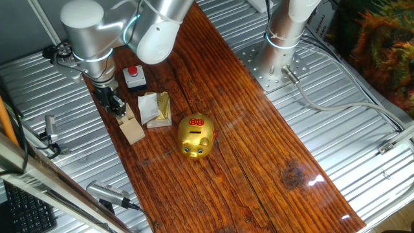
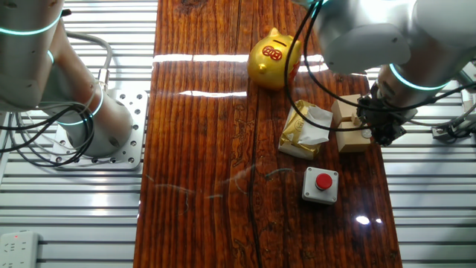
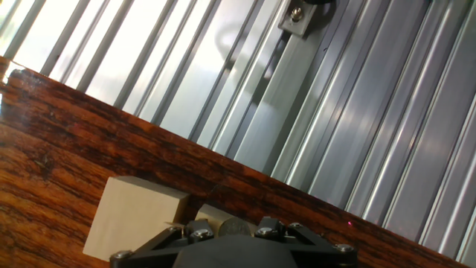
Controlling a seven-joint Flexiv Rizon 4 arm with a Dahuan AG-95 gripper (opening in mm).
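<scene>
My gripper is low over the far end of a pale wooden block near the table's edge. In the wrist view the gripper stands open, its fingers apart. Between them show a part of the wooden piece and a dark grey rounded shape, too unclear to name. A golden piggy bank with a slot on its back stands towards the middle of the table. In the other exterior view, the wooden block is partly hidden by the gripper and cables.
A white and gold packet lies between block and piggy bank. Close by is a red button on a white box. The base of my own arm stands across the table. The table's near half is clear.
</scene>
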